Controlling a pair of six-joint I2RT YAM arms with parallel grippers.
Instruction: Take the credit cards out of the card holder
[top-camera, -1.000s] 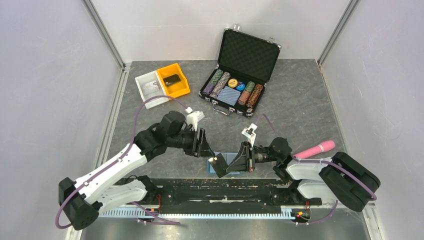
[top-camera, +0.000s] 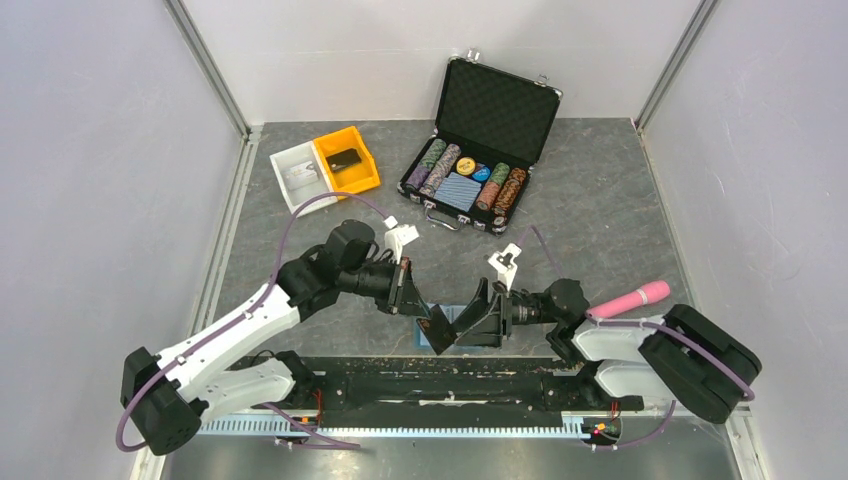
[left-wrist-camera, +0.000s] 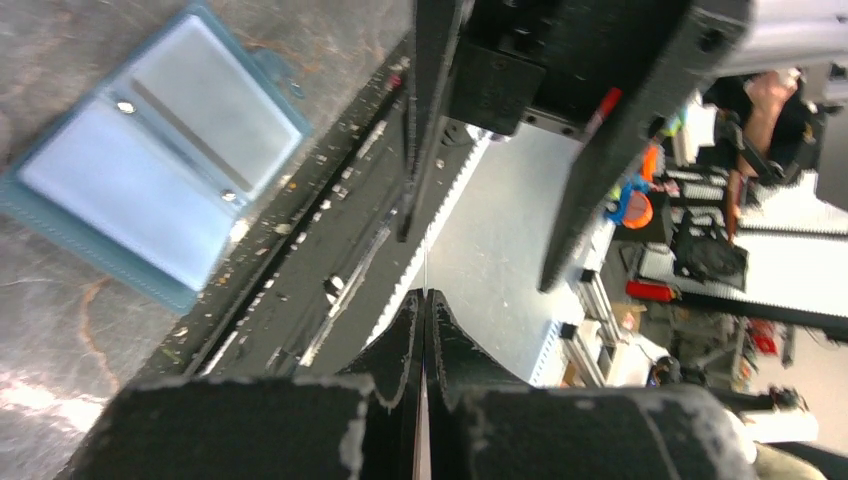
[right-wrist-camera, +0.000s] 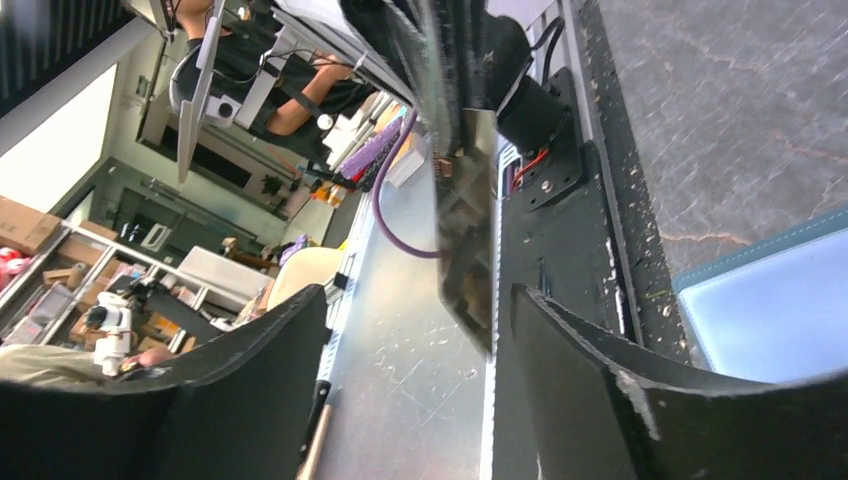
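A thin dark card-like piece (top-camera: 437, 329) hangs from the tips of my left gripper (top-camera: 420, 307), edge-on between its fingers in the left wrist view; whether it is holder or card, I cannot tell. My right gripper stands open just right of it, nothing between its fingers. Below both lies a light blue open folder-like object (left-wrist-camera: 160, 170) with a thin clip strip, on the grey table near the front edge.
A white (top-camera: 297, 180) and yellow tray (top-camera: 355, 175) stands at back left, a chip case (top-camera: 490, 110) at back centre, a pink cylinder (top-camera: 628, 300) at right. The middle table is clear. The dark front rail (left-wrist-camera: 330, 280) runs below the grippers.
My left gripper moved slightly right and closed on the dark piece. My right gripper has opened and backed slightly from it; a white patch seen on it a second ago is gone.
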